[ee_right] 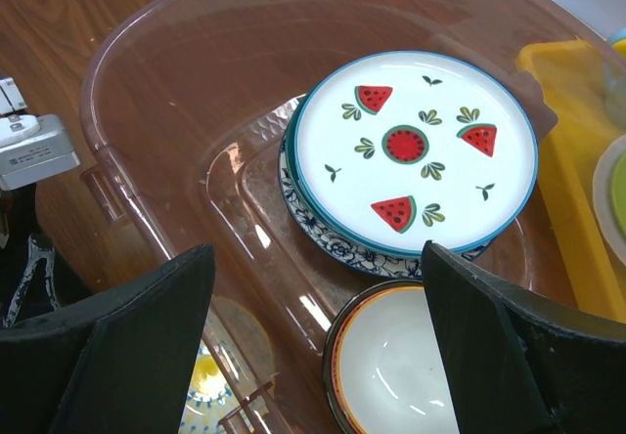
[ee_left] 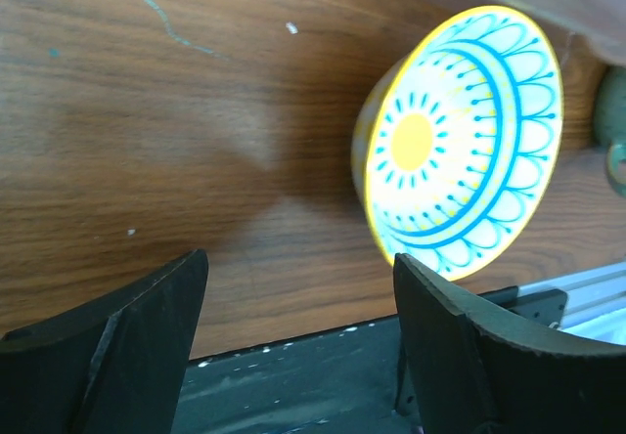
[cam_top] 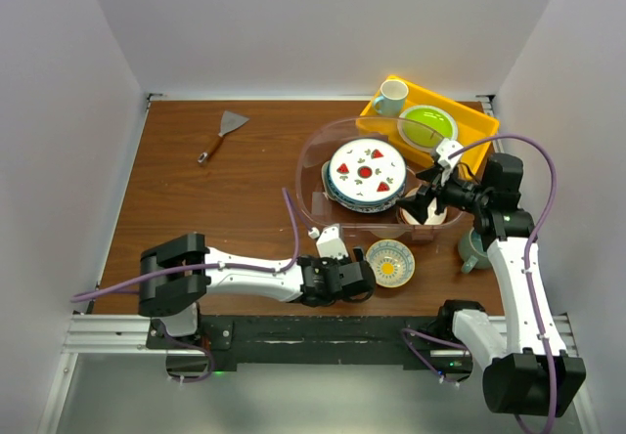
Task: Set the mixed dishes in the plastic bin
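Note:
Inside the clear plastic bin (cam_top: 311, 192) lie a stack of plates topped by a watermelon-patterned one (cam_top: 367, 170) and a white bowl (ee_right: 396, 356). A yellow-rimmed patterned bowl (cam_top: 390, 264) stands on the table just in front of the bin; it fills the upper right of the left wrist view. My left gripper (cam_top: 364, 273) is beside that bowl on its left, its fingers (ee_left: 147, 326) apart with only table and table edge between them. Over the bin's right part, above the white bowl, my right gripper (cam_top: 409, 202) is open and holds nothing.
A yellow bin (cam_top: 469, 121) behind holds a light-blue mug (cam_top: 392, 96) and a green plate (cam_top: 428, 124). Right of the patterned bowl sits a green mug (cam_top: 474, 251). A spatula (cam_top: 223, 138) lies on the otherwise clear left side of the table.

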